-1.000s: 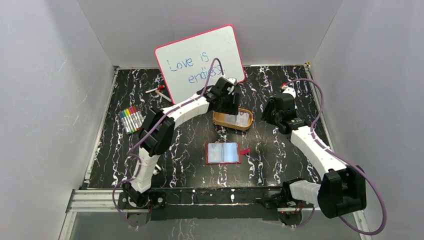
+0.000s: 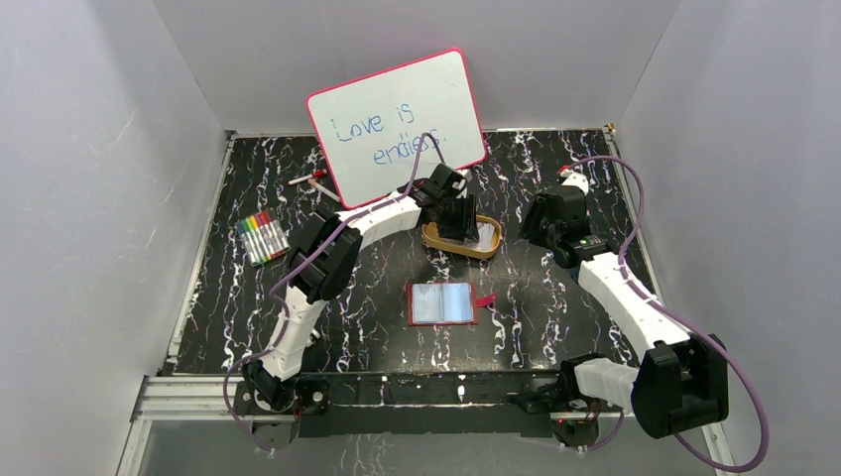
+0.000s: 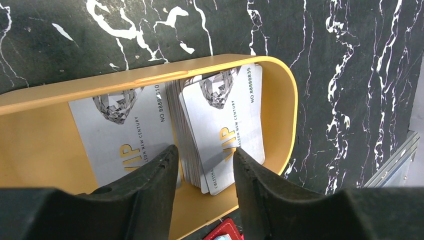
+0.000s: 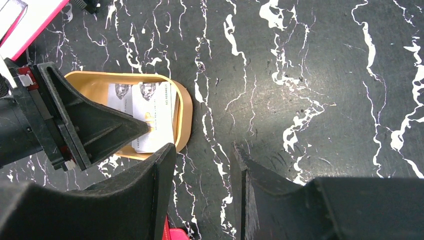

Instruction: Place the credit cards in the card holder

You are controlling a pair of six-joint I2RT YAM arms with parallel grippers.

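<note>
White credit cards (image 3: 227,115) with a diamond print lean as a stack in the right end of a tan oval tray (image 3: 287,95); another white card (image 3: 122,135) lies to their left. My left gripper is over the cards, its fingers part open, one at the flat card's corner and the other over the stack's front card; whether they touch is unclear. The card holder (image 2: 442,304), red-edged with clear pockets, lies spread on the table in front of the tray. My right gripper stands open and empty, to the right of the tray.
A whiteboard (image 2: 397,119) with blue writing stands behind the tray. Several colored markers (image 2: 262,237) lie at the left, and more pens (image 2: 307,178) sit near the board. The tabletop between tray and right arm is clear.
In the top view, my left gripper has shifted slightly down and to the right over the tray, and its fingers have come closer together. The right arm and the card holder have not moved.
</note>
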